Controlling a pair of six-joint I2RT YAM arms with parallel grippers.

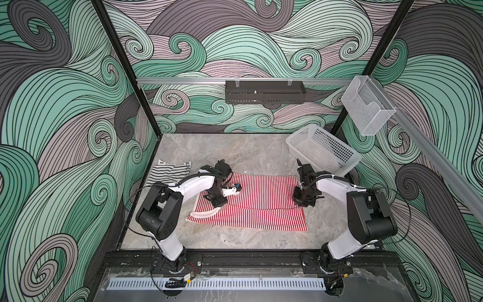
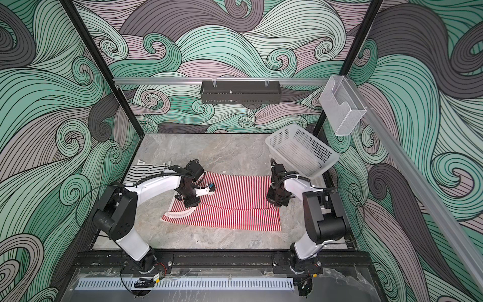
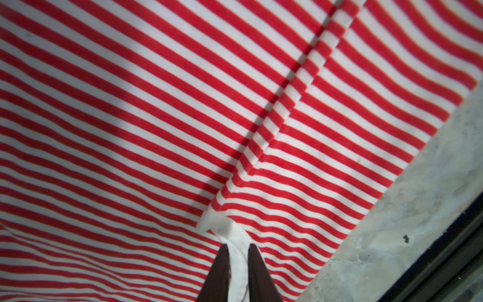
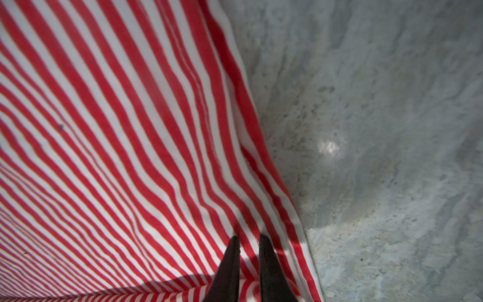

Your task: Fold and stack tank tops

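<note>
A red-and-white striped tank top (image 1: 261, 193) lies across the middle of the table. Its near edge is turned up in a strip, with a rolled seam (image 3: 281, 108) along it and white trim (image 3: 234, 234) at the left end. My left gripper is partly open over that trim, its fingers a little apart; whether they touch it cannot be told. At the right edge of the cloth, my right gripper is shut on the bunched striped fabric. A black-and-white striped top (image 1: 168, 172) lies flat at the left, partly behind the left arm.
An empty white perforated basket (image 1: 324, 149) stands at the back right, close behind the right gripper. A smaller mesh basket (image 1: 367, 105) and a dark tray (image 1: 265, 92) hang from the rails. The table's back middle (image 1: 226, 146) is bare.
</note>
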